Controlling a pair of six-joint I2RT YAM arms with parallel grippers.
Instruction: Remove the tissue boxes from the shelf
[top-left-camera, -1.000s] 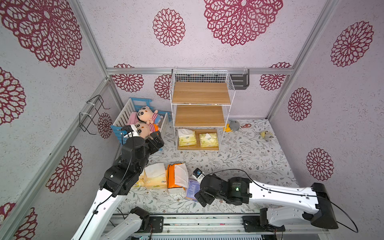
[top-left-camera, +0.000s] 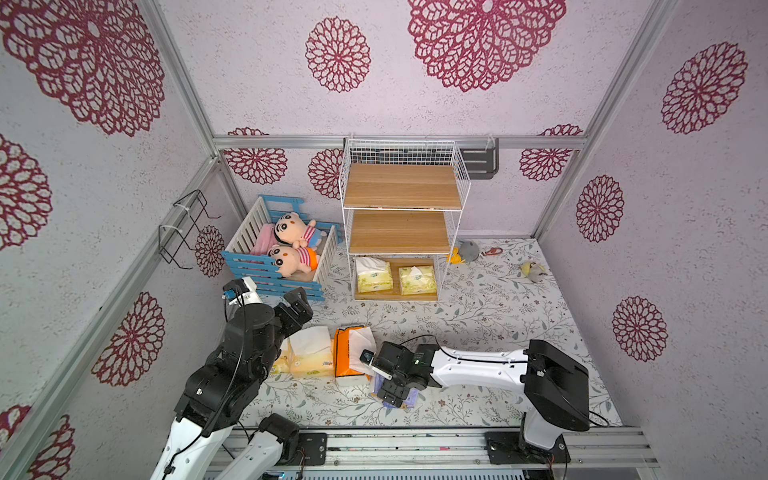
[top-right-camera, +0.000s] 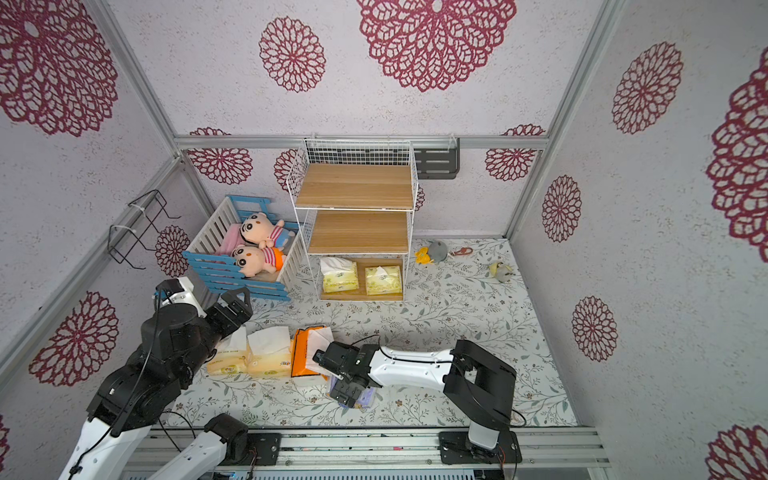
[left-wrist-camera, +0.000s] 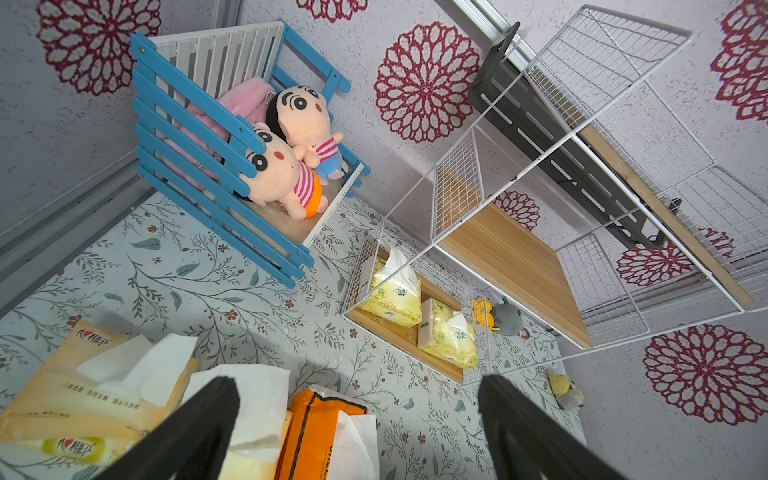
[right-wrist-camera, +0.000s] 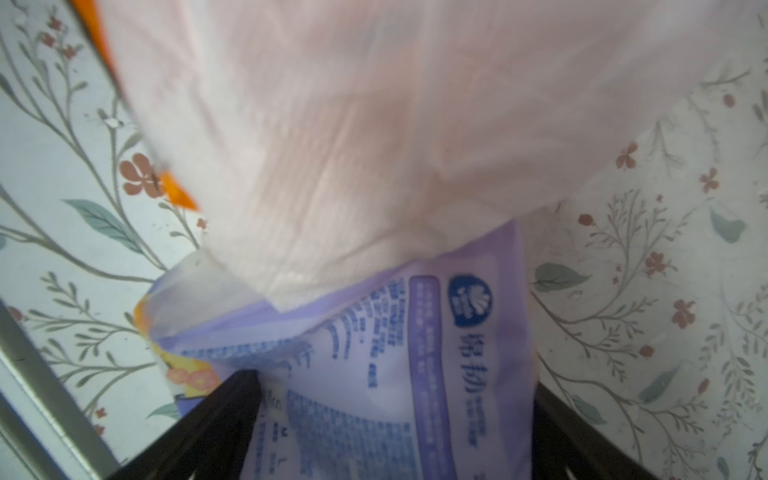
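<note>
Two yellow tissue packs, the left (top-left-camera: 373, 277) and right (top-left-camera: 417, 281), sit on the shelf's bottom level; its upper boards (top-left-camera: 400, 185) are bare. On the floor in front lie cream packs (top-left-camera: 310, 360) and an orange pack (top-left-camera: 349, 352). My left gripper hangs open above these, empty, facing the shelf. My right gripper is open low over a purple pack (right-wrist-camera: 344, 392), its blurred fingers either side of it, beside the orange pack's white tissue (right-wrist-camera: 400, 136).
A blue-and-white crib (top-left-camera: 240, 264) with plush dolls stands left of the shelf. Small plush toys (top-left-camera: 469, 251) lie to its right. The right part of the floor is largely clear. A wire rack (top-left-camera: 180, 232) hangs on the left wall.
My right arm has moved left and reached in over the purple pack. My left arm has drawn back slightly toward the lower left.
</note>
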